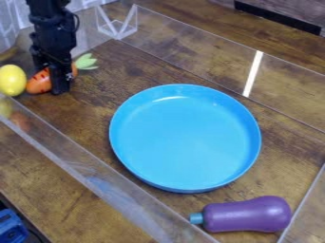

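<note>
My black gripper (pixel 53 68) is low at the back left, closed on an orange carrot (pixel 40 83) with pale green leaves (pixel 86 62) sticking out to the right. A yellow object (pixel 11 80), like a lemon, sits just left of the carrot. The fingertips are dark and partly merge with the carrot. A large blue plate (pixel 185 137) lies empty in the middle right, apart from the gripper.
A purple eggplant-like toy (pixel 246 214) lies at the front right. Clear plastic walls border the wooden surface. A blue object (pixel 8 228) is at the lower left, outside the wall. Bare wood lies between carrot and plate.
</note>
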